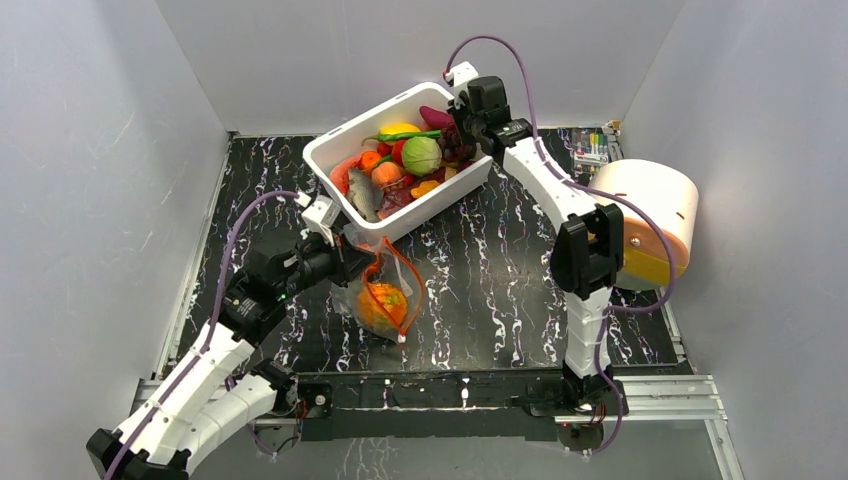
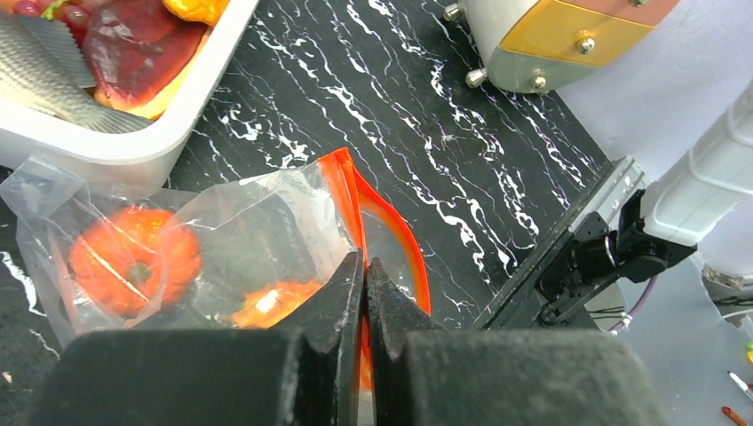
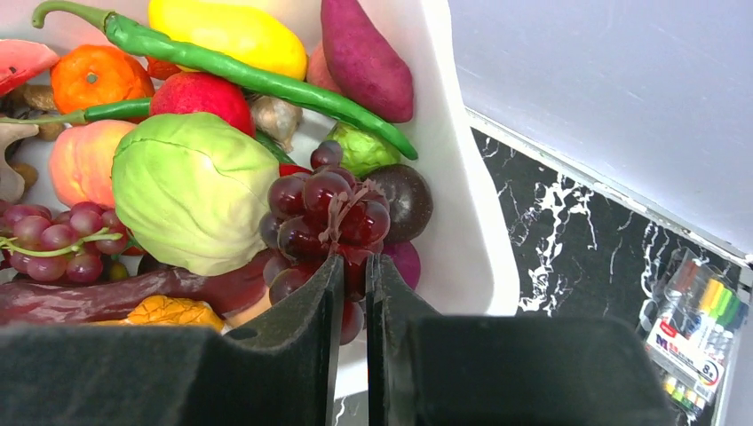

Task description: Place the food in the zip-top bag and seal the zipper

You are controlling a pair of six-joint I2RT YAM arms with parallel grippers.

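The clear zip bag [image 2: 244, 222] stands mouth open with its orange zipper edge [image 2: 401, 232] spread in a loop. My left gripper is shut on that edge. An orange pumpkin [image 2: 135, 262] shows through the bag's plastic. The white bin [image 1: 322, 152] is full of play food, including a green cabbage [image 3: 194, 191]. At its right end my right gripper points at a bunch of dark red grapes [image 3: 311, 229]. Its fingers stand slightly apart, with a grape showing in the narrow gap; whether they grip it is unclear.
A rounded striped container [image 1: 648, 215] stands at the right side of the table. Behind it lies a pack of markers [image 1: 590, 150]. The dark marbled table [image 1: 490, 290] is clear between the bag and the right arm.
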